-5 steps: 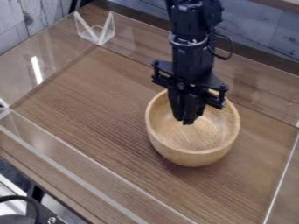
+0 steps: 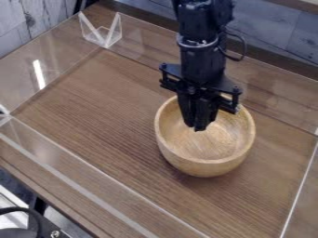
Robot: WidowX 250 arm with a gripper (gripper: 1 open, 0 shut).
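Observation:
The black gripper hangs pointing down over a round tan bowl, its fingertips at or just above the back part of the bowl's opening. I cannot tell whether the fingers are open or shut, or whether anything is between them.
The wooden table has clear room to the left and front. A clear plastic piece stands at the back left. A grey wall runs behind, and black cables lie at the lower left corner.
The gripper has shifted slightly over the last second, staying over the bowl. The bowl looks almost unchanged.

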